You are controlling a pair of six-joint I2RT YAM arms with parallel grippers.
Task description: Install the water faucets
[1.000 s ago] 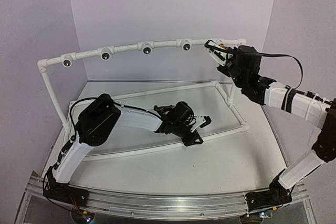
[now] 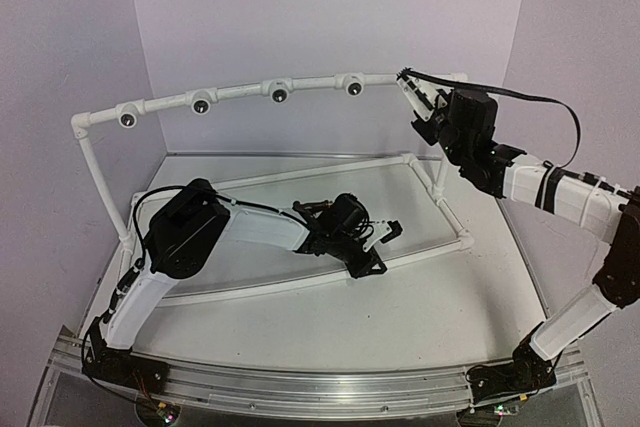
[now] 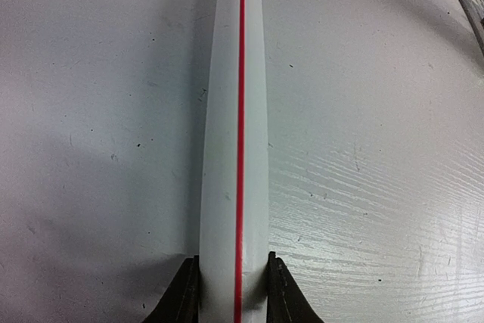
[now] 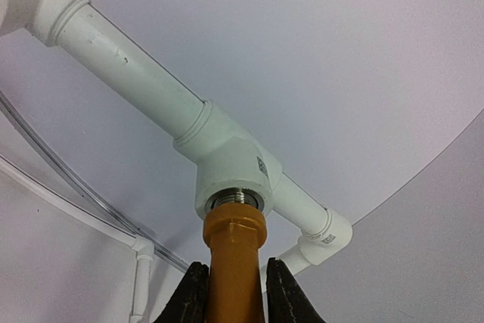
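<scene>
An orange faucet [image 4: 235, 251] stands in line with the white tee socket [image 4: 233, 181] of the upper pipe. Silver thread shows between its collar and the socket's mouth; how deep it sits I cannot tell. My right gripper is shut on the faucet's body, one finger at each side. From above, the right gripper hides that tee. Down at the lower front pipe [image 3: 234, 149], white with a red stripe, my left gripper is shut with its fingers against both sides of the pipe.
Several other tees with open sockets, such as the nearest one [image 2: 350, 84], line the upper pipe [image 2: 235, 92] to the left. The white board [image 2: 300, 332] in front of the frame is bare. A loose black cable [image 2: 540, 99] arches over the right arm.
My right gripper has turned a little at the upper pipe, its visible tip shifting slightly up and to the right. The left arm and the pipe frame stay still.
</scene>
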